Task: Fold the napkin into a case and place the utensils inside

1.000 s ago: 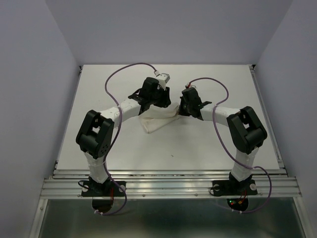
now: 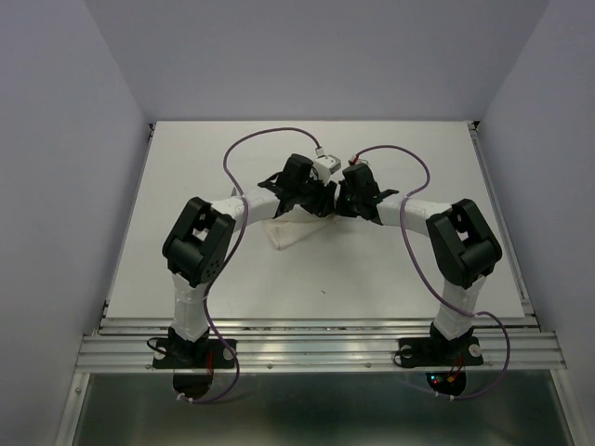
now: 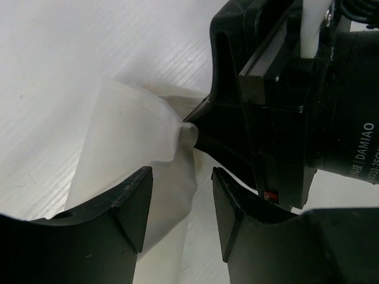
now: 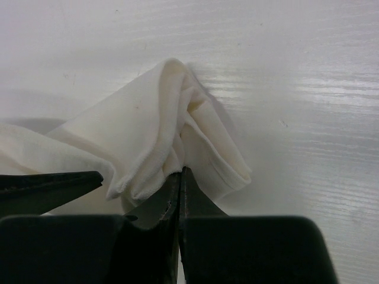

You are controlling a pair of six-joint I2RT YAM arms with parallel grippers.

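The cream napkin [image 2: 288, 232] lies bunched and folded near the table's middle. My right gripper is shut at its gathered right end, the fold [image 3: 136, 142] rising beside its tips. My left gripper stands open over that same end, just left of the right gripper, with napkin below and between its fingers. In the right wrist view a dark left finger [image 4: 53, 186] reaches in over the cloth. No utensils can be made out in these views.
The white table [image 2: 390, 279] is clear around the napkin on all sides. The two arms are close together at the middle, the grippers nearly touching.
My left gripper has moved right, toward the right gripper and the napkin's gathered end. The right arm has stayed where it was.
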